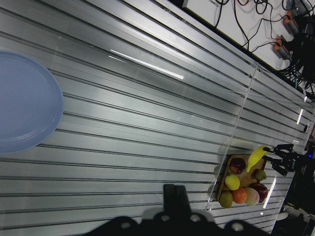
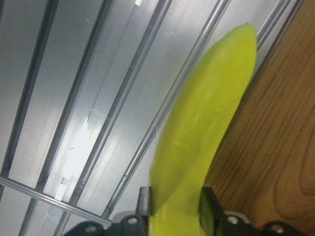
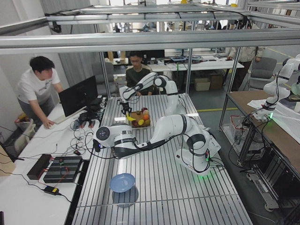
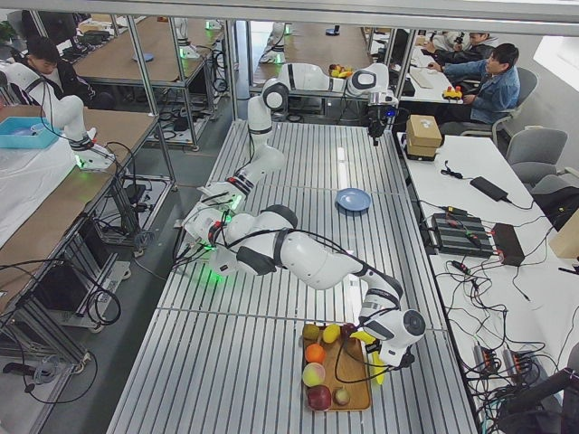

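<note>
A yellow banana (image 2: 202,128) fills the right wrist view, held between the fingers of my right gripper, above the edge of a wooden fruit tray (image 4: 353,398). The tray holds apples, a peach, an orange, a lemon (image 1: 232,182) and other fruit. A blue plate (image 3: 122,183) lies on the slatted table toward the left arm's side, at the left edge in the left wrist view. My left gripper is raised over the table beside the plate; its fingertips look close together, with nothing visible in them.
The slatted table (image 4: 253,353) is mostly clear between plate and tray. A side desk (image 3: 28,197) with monitor, power units and cables runs along one edge. Two people are by the desks in the camera left view.
</note>
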